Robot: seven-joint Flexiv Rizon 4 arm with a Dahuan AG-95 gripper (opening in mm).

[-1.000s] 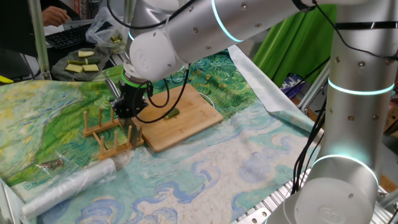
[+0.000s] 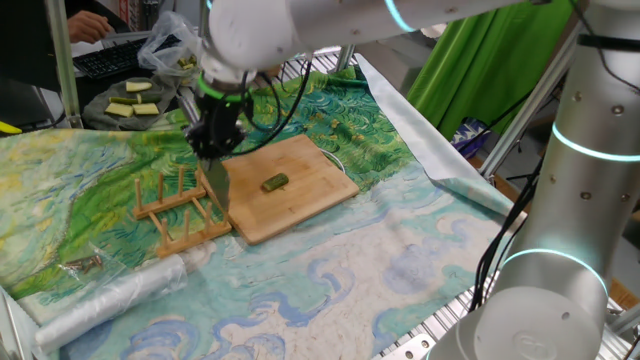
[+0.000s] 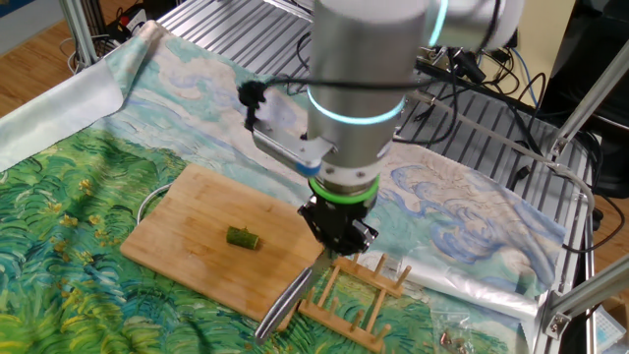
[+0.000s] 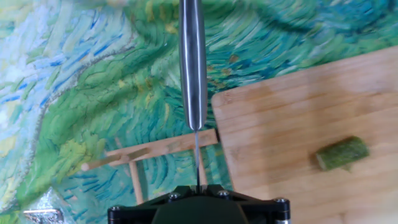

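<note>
My gripper is shut on a knife, its handle (image 4: 193,65) reaching away from the fingers in the wrist view. The blade appears edge-on there as a thin line; in exterior view 1 the broad blade (image 2: 215,187) hangs below the gripper (image 2: 213,150). The knife lies over the gap between the cutting board (image 2: 290,205) and the wooden rack (image 2: 165,208). A short green cucumber piece (image 3: 242,238) rests on the board, apart from the blade. Exterior view 2 shows the metal handle (image 3: 285,305) over the board's near corner.
A clear plastic roll (image 2: 110,302) and a small bag (image 2: 82,264) lie in front of the rack. Cut pieces (image 2: 133,105) sit on a dark cloth at the back left. The patterned tablecloth (image 2: 330,290) is bare in front of the board.
My gripper has risen from low beside the rack, carrying the knife up and slightly toward the board. More of the blade shows now. The cucumber piece, board and rack have stayed put.
</note>
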